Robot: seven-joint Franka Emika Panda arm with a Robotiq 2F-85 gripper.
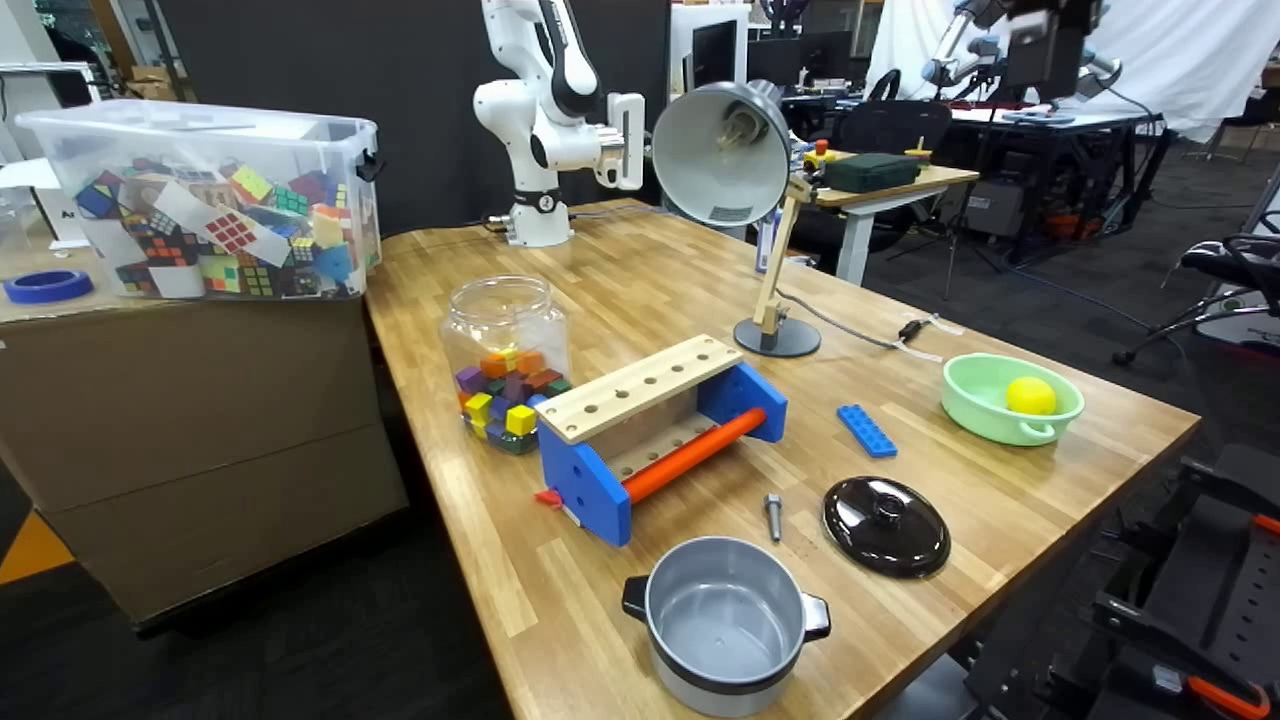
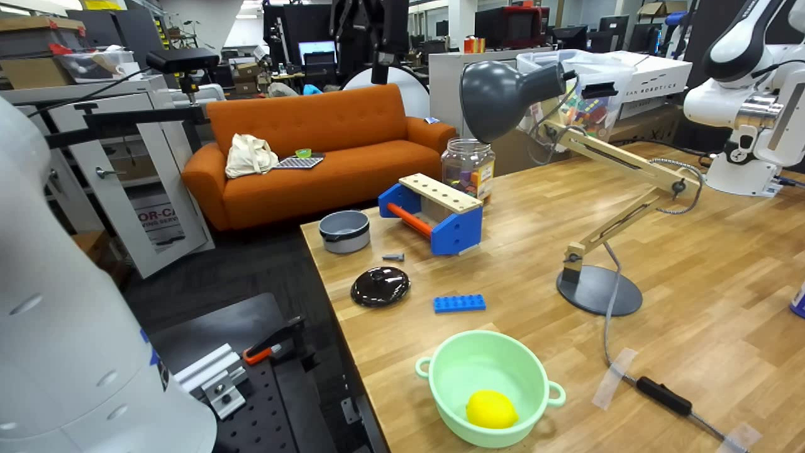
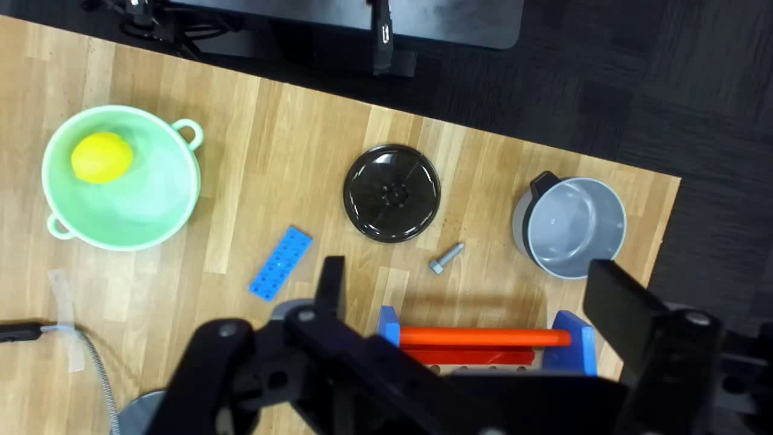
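High over the table, my gripper is open with nothing between its fingers. Below it in the wrist view are a grey bolt (image 3: pixel 446 258), a black glossy lid (image 3: pixel 392 193) and a grey pot (image 3: pixel 576 228) with black handles, which is empty. A blue toy brick (image 3: pixel 281 263) lies left of the bolt. The light green bowl (image 3: pixel 163 211) holds a yellow lemon-like ball (image 3: pixel 102 157). The workbench toy (image 1: pixel 583 473), with blue ends and an orange bar (image 3: pixel 478 337), is partly hidden by the gripper in the wrist view.
A clear jar of coloured blocks (image 1: pixel 505 348) stands behind the workbench toy. The desk lamp (image 2: pixel 600 290) rises nearby, its cord (image 2: pixel 608 332) taped to the table. Another white robot arm (image 1: pixel 540 132) stands at the far end. Bare wood separates the bowl and lid.
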